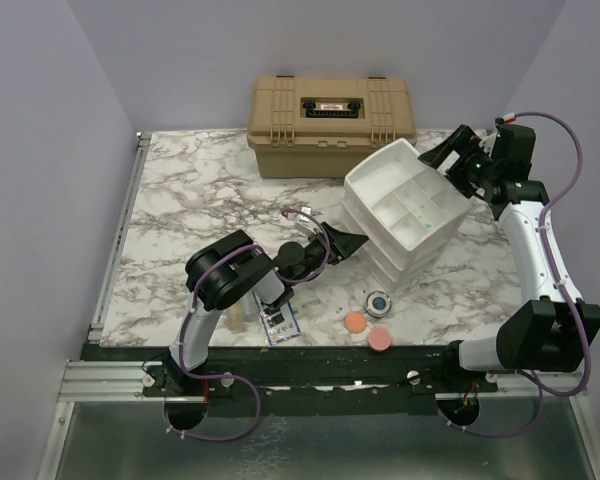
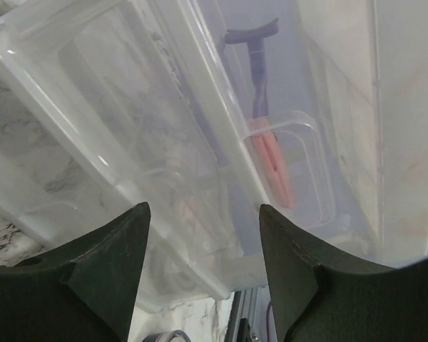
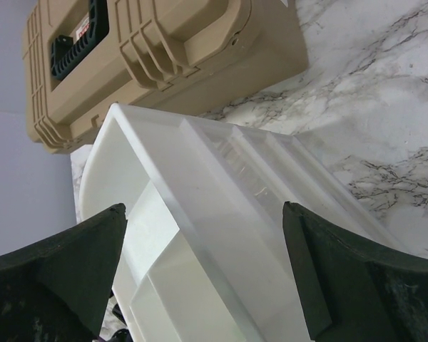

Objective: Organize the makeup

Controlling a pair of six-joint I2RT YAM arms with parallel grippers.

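Note:
A white tiered organizer (image 1: 400,215) stands askew at right of centre. My left gripper (image 1: 350,243) is open at its left side; in the left wrist view the open fingers face the translucent tiers (image 2: 93,135), where a pink-handled tool (image 2: 274,167) shows inside. My right gripper (image 1: 460,160) is open over the organizer's top right; in the right wrist view its fingers straddle the upper rim (image 3: 178,206). Near the front lie a round silver compact (image 1: 378,304), an orange disc (image 1: 355,322), a pink disc (image 1: 379,339) and a palette (image 1: 282,327).
A large tan case (image 1: 330,120) stands at the back, close behind the organizer. The marble tabletop (image 1: 190,190) is clear at the left back. More small items lie partly under the left arm.

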